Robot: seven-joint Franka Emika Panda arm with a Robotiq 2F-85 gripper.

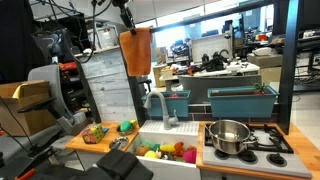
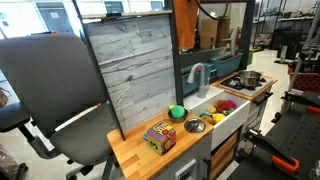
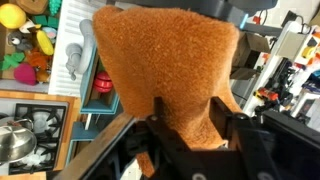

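Note:
An orange cloth (image 1: 137, 52) hangs high up at the rail, left of centre in exterior view 1. Exterior view 2 shows only its lower part, the orange cloth (image 2: 185, 24), at the top edge. My gripper (image 1: 130, 22) is up at the cloth's top end. In the wrist view the cloth (image 3: 165, 55) fills the middle, and the two dark fingertips of my gripper stand apart with orange showing between them. Whether either finger touches the cloth is hard to tell.
Below are a sink with a faucet (image 1: 160, 104), colourful toy food (image 1: 165, 152) and a pot (image 1: 230, 136) on the stove (image 1: 267, 152). A blue bin (image 1: 242, 105) stands behind. A patterned box (image 2: 160, 137) sits on the wooden counter. The overhead rail (image 1: 200, 16) runs close to my arm.

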